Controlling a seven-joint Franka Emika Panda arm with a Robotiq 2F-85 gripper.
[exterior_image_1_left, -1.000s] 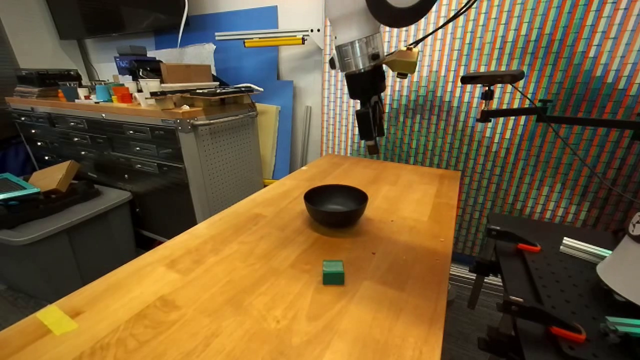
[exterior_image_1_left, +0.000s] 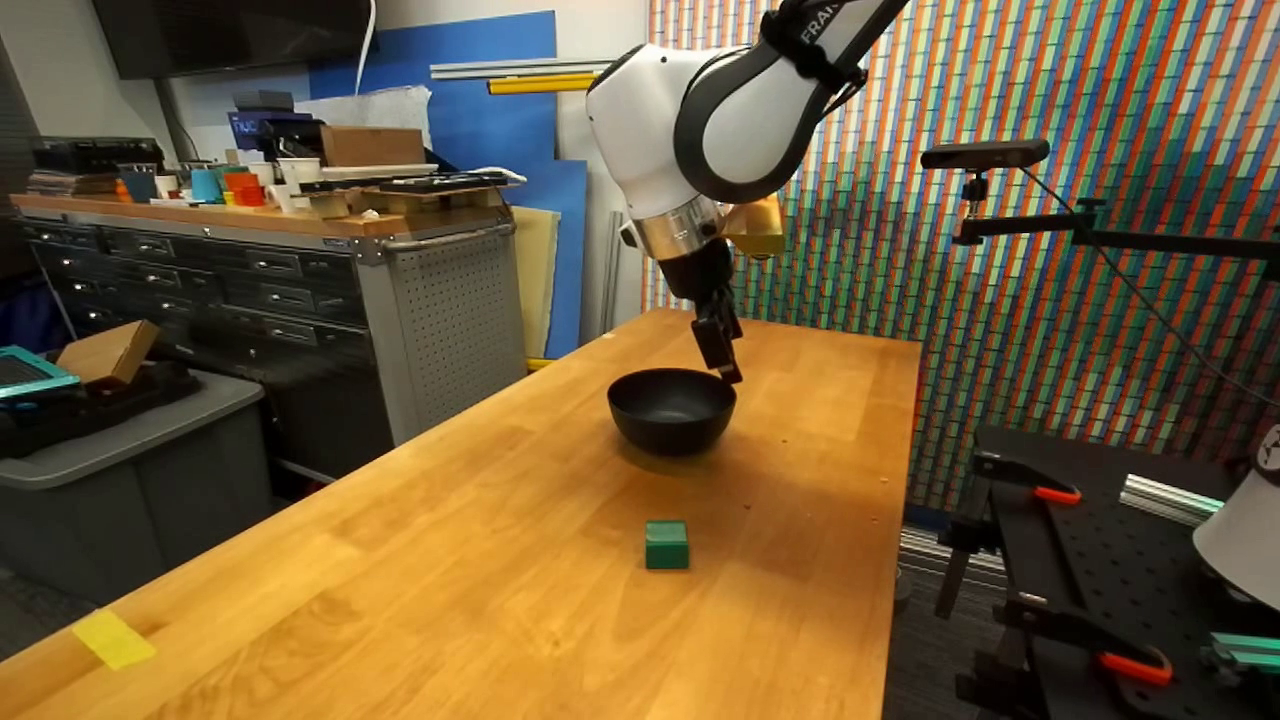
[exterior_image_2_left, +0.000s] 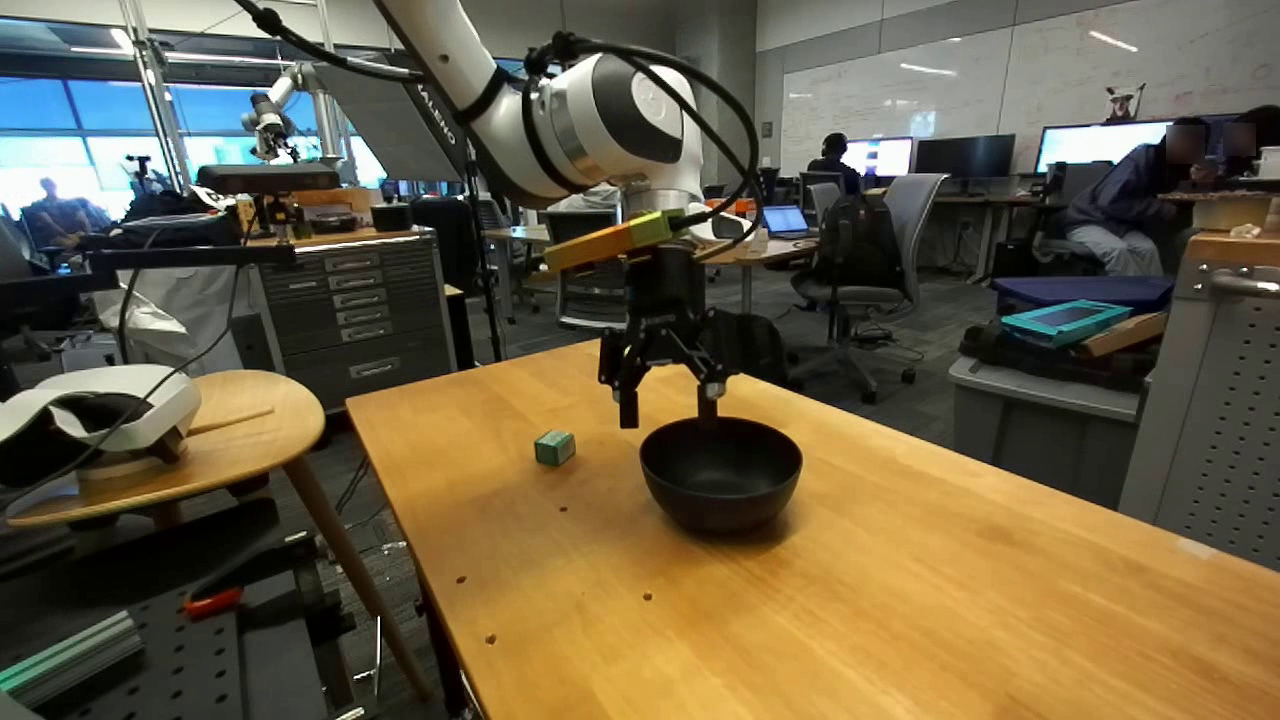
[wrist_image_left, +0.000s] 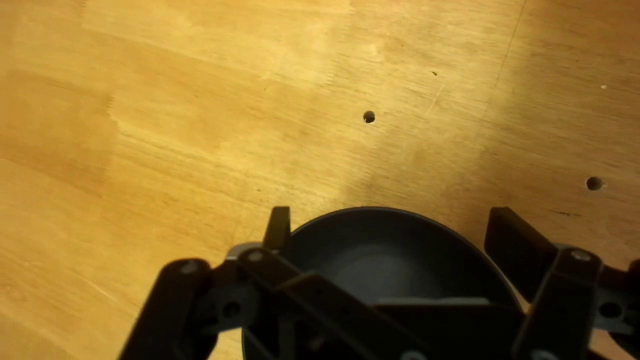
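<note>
A round black bowl (exterior_image_1_left: 672, 414) stands upright on the wooden table. My gripper (exterior_image_2_left: 669, 414) is open near the bowl's rim, nothing between its fingers. In the wrist view, the bowl (wrist_image_left: 384, 264) lies below the gripper, its far rim showing between the two fingertips; the gripper's body hides its near part. Whether a finger touches the rim I cannot tell. A small green block (exterior_image_1_left: 667, 546) rests on the table apart from the bowl; in the second exterior view the block (exterior_image_2_left: 554, 448) sits to the bowl's left. The wrist view does not include it.
The wooden table (exterior_image_1_left: 516, 576) is mostly bare, with a few small holes and a strip of yellow tape (exterior_image_1_left: 114, 638) near one edge. A camera on a bracket (exterior_image_1_left: 984, 154) stands off the table's side. Wide free surface surrounds the bowl and block.
My gripper has come down a long way from above the table's far end to the bowl's rim, and the arm now tilts. Bowl and block have stayed put.
</note>
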